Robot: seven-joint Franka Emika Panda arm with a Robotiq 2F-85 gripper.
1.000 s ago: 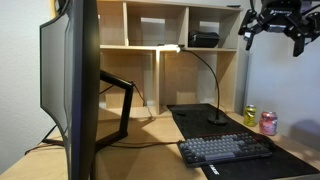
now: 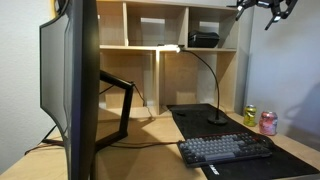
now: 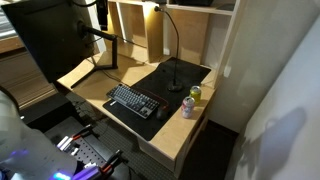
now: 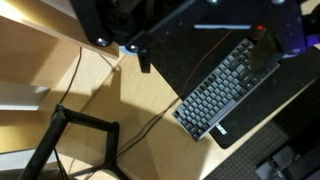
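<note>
My gripper [image 2: 253, 21] hangs high at the upper right in exterior view 1, well above the desk. Its fingers are apart and nothing shows between them. Exterior view 2 has the gripper [image 3: 100, 147] at the upper left, by the monitor. In the wrist view its dark fingers fill the top, with the keyboard [image 4: 222, 85] below. That grey and black keyboard [image 2: 225, 149] lies on a black desk mat [image 3: 140, 125]. A yellow-green can [image 3: 195, 93] and a pink can [image 3: 187, 107] stand upright to its right, apart from the gripper.
A large monitor [image 2: 75, 90] on a black stand takes the left side. A thin black lamp [image 3: 176, 60] rises behind the keyboard, and a dark mouse [image 3: 163, 113] sits beside it. Wooden shelves [image 2: 150, 70] line the back; a black case [image 2: 203, 40] rests on one.
In exterior view 1 my gripper has risen and shifted somewhat left over the last second, partly leaving the top of the frame. The things on the desk have not moved.
</note>
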